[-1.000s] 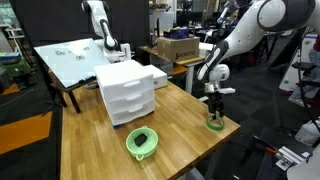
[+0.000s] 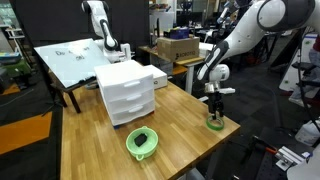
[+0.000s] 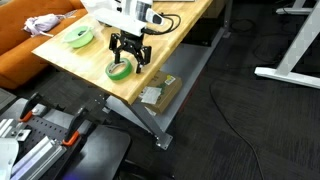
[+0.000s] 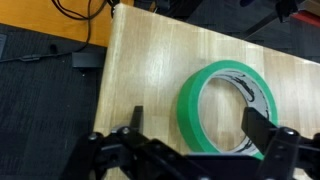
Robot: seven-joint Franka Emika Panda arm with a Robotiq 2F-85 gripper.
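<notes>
A roll of green tape (image 4: 190, 112) lies flat on the wooden table near its corner; exterior view 2 shows the same green roll (image 3: 119, 71) by the table's front edge. Above it hangs my gripper, open, with a wide gap between its two dark fingers. In the wrist view the right finger overlaps the near part of the ring, while the left finger is over bare wood beside it. From exterior view 1 the gripper (image 2: 215, 112) appears just over the tape roll (image 2: 215, 124). Nothing is held.
A green bowl (image 2: 142, 143) with a dark object inside stands farther along the table. White drawers (image 2: 127, 92) are behind it. Table edges (image 4: 104, 75) run close to the tape. Bare wood lies between bowl and tape.
</notes>
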